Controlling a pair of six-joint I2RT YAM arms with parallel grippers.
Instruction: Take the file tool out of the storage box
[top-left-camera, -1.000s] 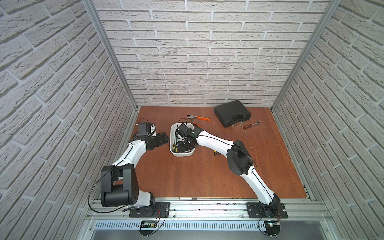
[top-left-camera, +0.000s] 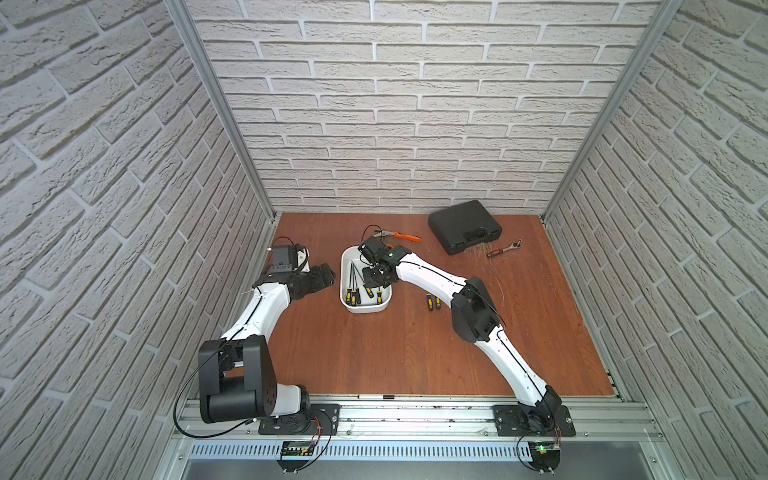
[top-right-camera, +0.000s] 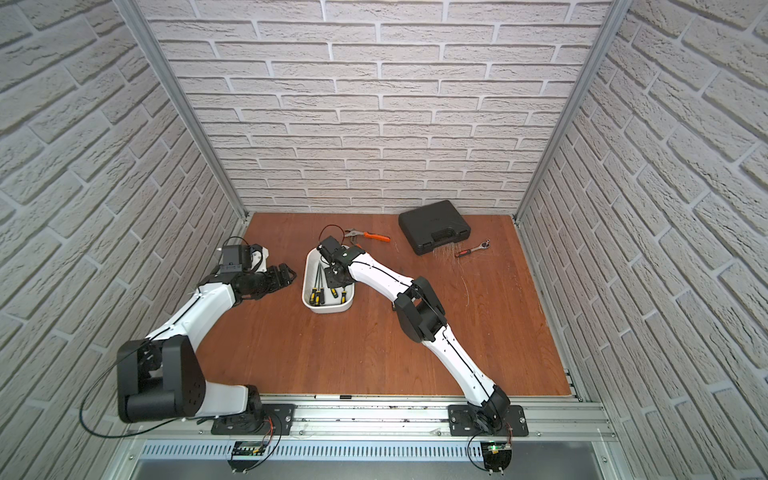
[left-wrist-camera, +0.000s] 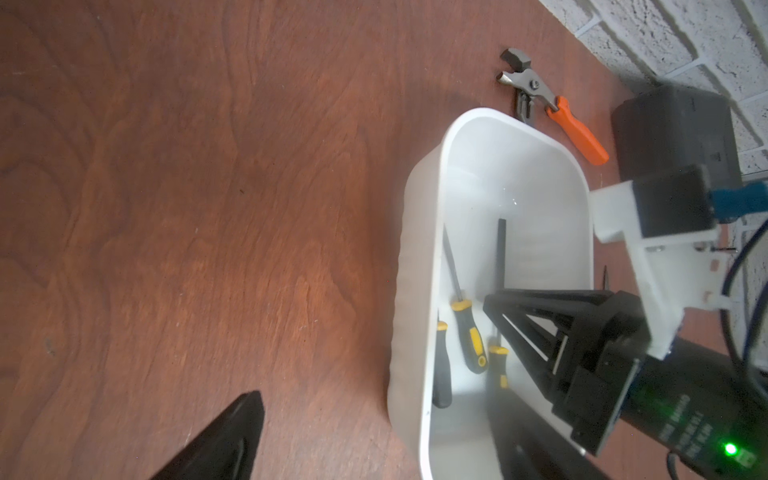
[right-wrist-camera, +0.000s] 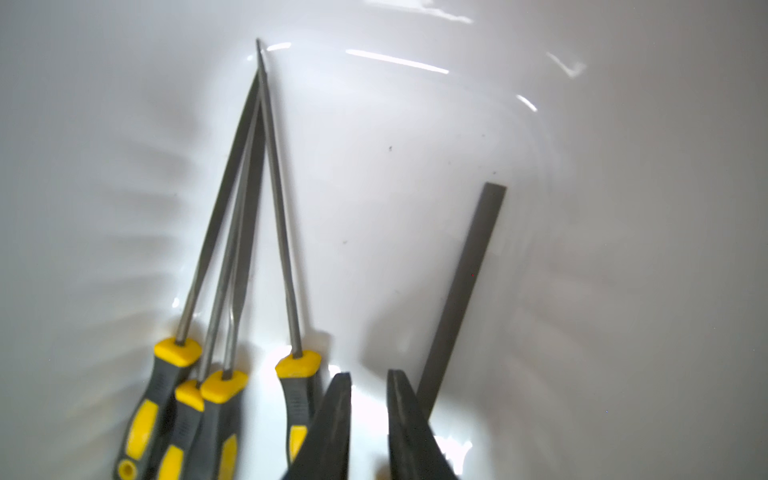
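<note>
The white storage box holds several files with black-and-yellow handles, lying along its left side and middle. A flat file blade lies apart on the right, its handle low and mostly hidden in the right wrist view. My right gripper hangs inside the box between a yellow-collared handle and that blade, fingers part apart, nothing seen between them. My left gripper stands open just left of the box, empty.
Behind the box lie orange-handled pliers. A black case and a ratchet are at the back right. Two yellow-and-black tools lie right of the box. The front table is clear.
My right gripper has moved toward the back and right in the box, uncovering more of the handles. The left arm has shifted a little since one second ago.
</note>
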